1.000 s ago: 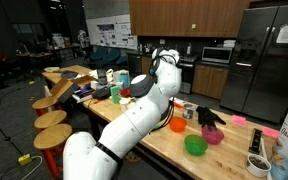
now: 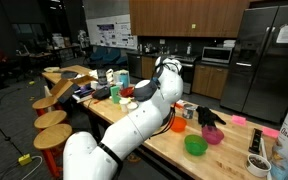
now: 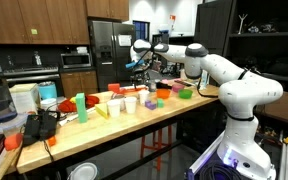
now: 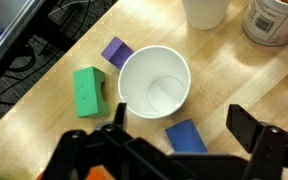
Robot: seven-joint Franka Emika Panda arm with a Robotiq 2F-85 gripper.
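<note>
In the wrist view my gripper is open, its dark fingers [image 4: 76, 152] wide apart at the lower left and right, nothing gripped between them. A white round cup [image 4: 156, 82], seen from above and empty inside, is just ahead of the fingertips. A blue block [image 4: 186, 137] lies below the cup, within the span of the fingers. Left of the cup are a green block [image 4: 88, 92] and a small purple block [image 4: 116, 52]. In exterior view 2, the arm [image 3: 209, 78] reaches over the crowded table; its gripper is too small there to read.
Another white cup [image 4: 206, 10] and a tin can [image 4: 273, 20] stand at the wrist view's top right. An orange thing [image 4: 72, 172] shows at its bottom edge. A green bowl [image 2: 195, 145] and a pink bowl [image 2: 212, 134] sit on the table nearer the base.
Over the last second the far part of the arm has come down towards the table in exterior view 1. The bowls and nearby table objects look unmoved.
</note>
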